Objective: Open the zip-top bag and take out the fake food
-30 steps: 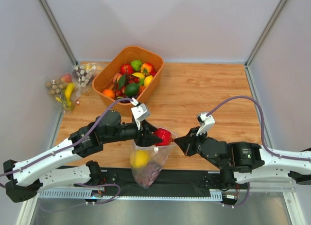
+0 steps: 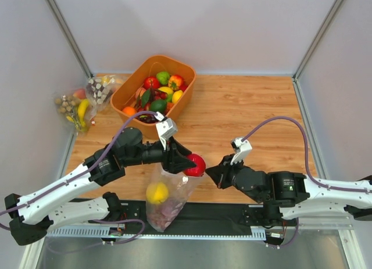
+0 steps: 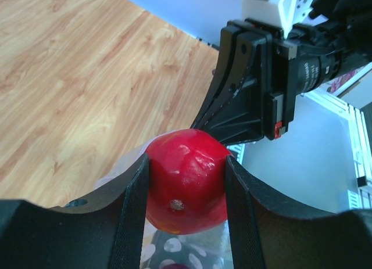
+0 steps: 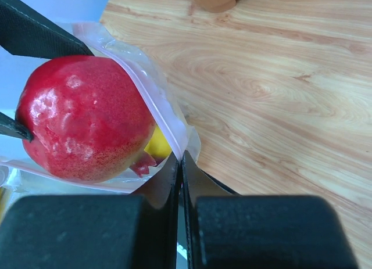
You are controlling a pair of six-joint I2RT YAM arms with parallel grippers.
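Note:
A clear zip top bag (image 2: 165, 208) hangs at the table's front edge with its mouth open and a yellow fruit (image 2: 157, 193) inside. My left gripper is shut on a round red fruit (image 3: 180, 193), one finger against each side. That fruit (image 4: 87, 115) sits in the bag's mouth, its lower end still within the rim in the right wrist view. The bag's rim (image 4: 165, 121) runs to the tips of my right gripper, which is shut on that thin edge. The bag's lower contents are partly hidden.
An orange bin (image 2: 128, 94) full of fruit and vegetables stands behind the left arm. Two more clear bags (image 2: 102, 90) of food, one beside the other, lie at the left wall. The right of the wooden table (image 2: 250, 106) is clear.
The bag and its yellow fruit have swung left and downward. More of the red fruit shows above the bag. The left gripper has shifted slightly; the right one has moved a little left.

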